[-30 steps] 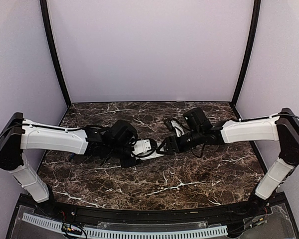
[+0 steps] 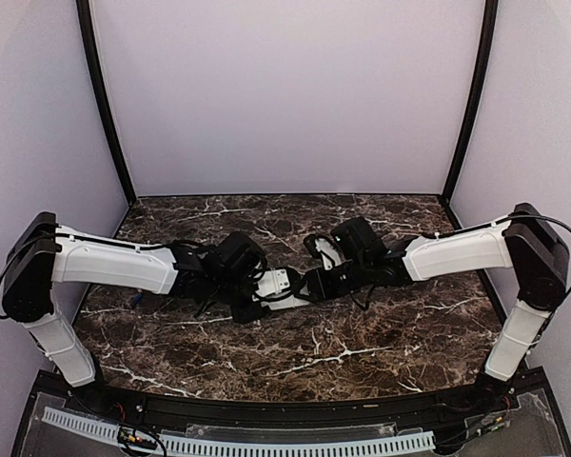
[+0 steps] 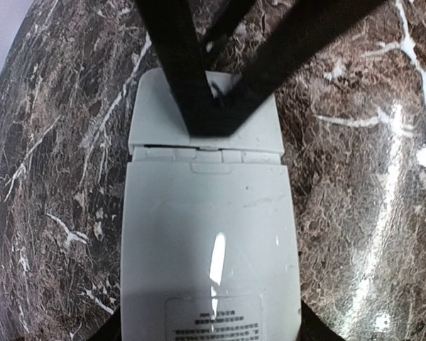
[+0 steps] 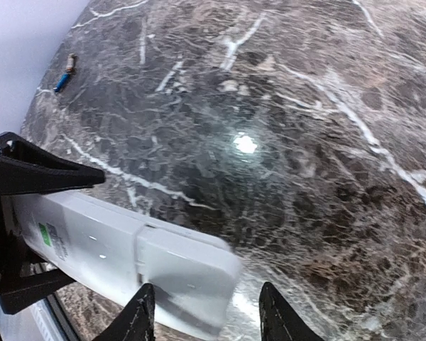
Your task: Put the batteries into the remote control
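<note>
My left gripper [image 2: 266,303] is shut on the white remote control [image 3: 210,227], whose back shows label print low in the left wrist view. At the remote's far end is a white cover piece [image 3: 153,117], with a narrow seam between it and the body. Over that piece lie the dark fingers of my right gripper; in the right wrist view they stand apart at the bottom edge, by the remote's end. Whether they grip it cannot be told. A small blue, copper-ended object [image 4: 65,74], like a battery, lies far off. The inside of the remote is hidden.
The dark marbled tabletop [image 2: 314,367] is clear in front of and behind the arms. White walls [image 2: 285,95] close in the back and sides. A slotted white strip [image 2: 238,447] runs along the front edge.
My right arm has moved left and slightly toward the front, closer over the remote's end. The left arm with the remote has shifted only a little.
</note>
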